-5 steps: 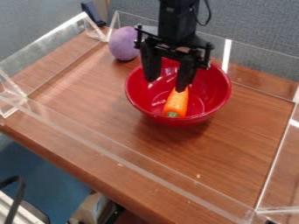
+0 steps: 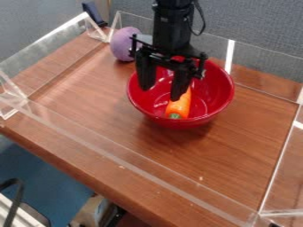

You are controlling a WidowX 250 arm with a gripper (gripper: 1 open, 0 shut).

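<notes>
The black gripper (image 2: 164, 75) hangs from above over a red bowl (image 2: 207, 106), its two fingers apart and pointing down toward the bowl's inside. An orange carrot-like object (image 2: 179, 105) with a green end lies in the bowl, just below the right finger. Whether the finger touches it I cannot tell. No object shows held between the fingers.
A purple eggplant-like object (image 2: 123, 43) lies behind the bowl to the left. Low clear walls edge the wooden table (image 2: 83, 97). The table is free to the left, right and front of the bowl.
The gripper has moved slightly left and down into the bowl's space. The bowl and the orange object look unchanged.
</notes>
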